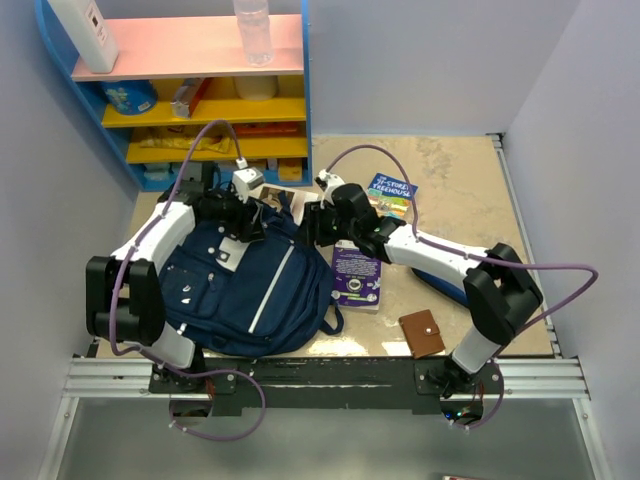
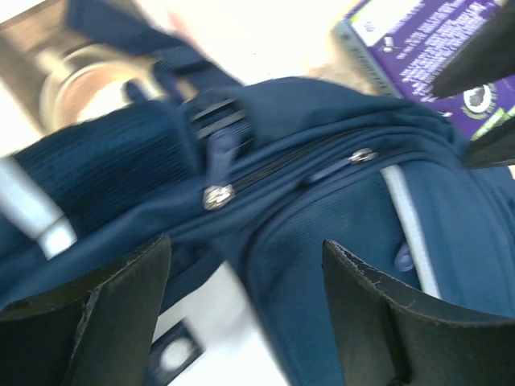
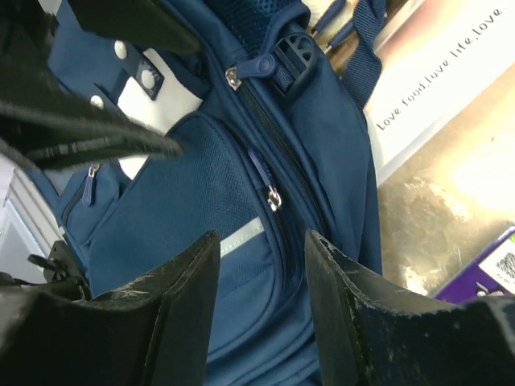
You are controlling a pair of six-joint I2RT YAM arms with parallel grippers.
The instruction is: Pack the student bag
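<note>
A dark blue bag (image 1: 225, 300) lies flat on the left of the table, its main zipper running along its right side. Over its upper part, my left gripper (image 1: 250, 230) stands open; in the left wrist view, two zipper pulls (image 2: 221, 173) lie beyond its fingers (image 2: 121, 314). Near the bag's upper right edge is my right gripper (image 1: 312, 238), its fingers (image 3: 189, 293) parted and nothing between them. The right wrist view shows a zipper pull (image 3: 264, 173) ahead of those fingertips, with the zip track continuing below it. The zip looks closed along the part in view.
Right of the bag lie a purple book (image 1: 356, 275), a Treehouse book (image 1: 388, 196), a blue case (image 1: 440, 287) and a brown wallet (image 1: 421, 333). A shelf unit (image 1: 205, 70) stands behind. The table's right side has bare areas. The two grippers are close together.
</note>
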